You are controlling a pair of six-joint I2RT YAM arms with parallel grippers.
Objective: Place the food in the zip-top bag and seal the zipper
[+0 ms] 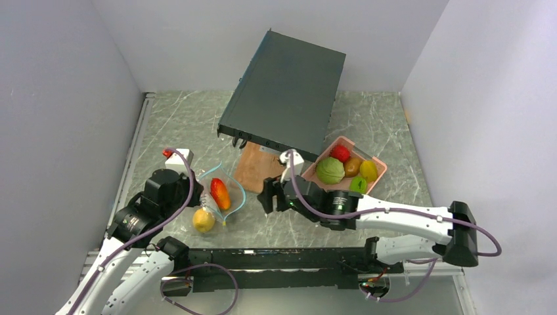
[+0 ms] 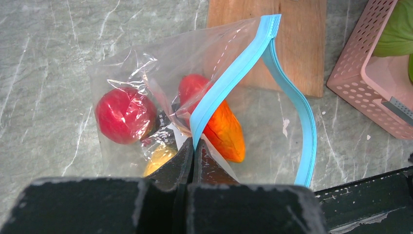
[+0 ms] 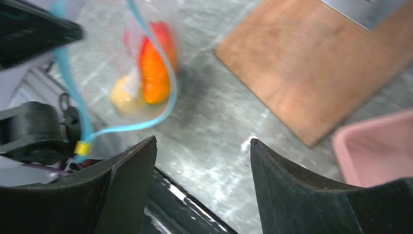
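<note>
A clear zip top bag [image 2: 272, 146] with a blue zipper lies on the counter at the left, its mouth spread wide toward the right. My left gripper is shut on the bag's near zipper edge. Inside the bag show a red round food [image 2: 122, 114], an orange-red food [image 2: 226, 131] near the mouth, and a yellow food [image 1: 203, 220]. My right gripper stands open right of the bag, over bare counter, nothing between its fingers. In the top view the left arm hides part of the bag.
A pink basket [image 1: 381, 172] at the right holds a cabbage [image 1: 330, 170] and several other foods. Between bag and basket lies a wooden board [image 1: 253, 174], and a large dark panel [image 1: 286, 92] overhangs it. The counter in front is clear.
</note>
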